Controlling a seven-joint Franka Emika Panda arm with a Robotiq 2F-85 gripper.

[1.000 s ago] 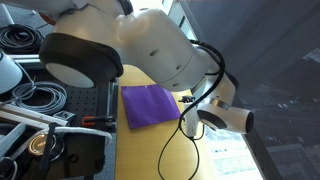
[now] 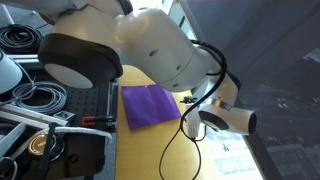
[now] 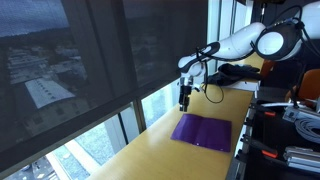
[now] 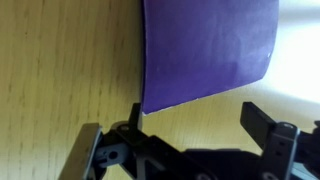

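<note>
A flat purple cloth [image 3: 203,132] lies on the wooden table, and one of its corners shows close to my left fingertip in the wrist view. My gripper stands open, its two black fingers well apart and only bare wood and the cloth's near edge in view around them. From the second exterior view, the gripper [image 3: 184,103] hangs at the cloth's back left edge; how high it is over the table I cannot tell. In the first exterior view the arm hides part of the gripper, while most of the cloth [image 2: 150,105] shows.
Bare table [image 3: 130,155] stretches to the left of the cloth. Windows with dark blinds [image 3: 80,60] stand along the table's far side. A black cart holding coiled cables [image 2: 40,97] is beside the table. A loose cable runs along the arm.
</note>
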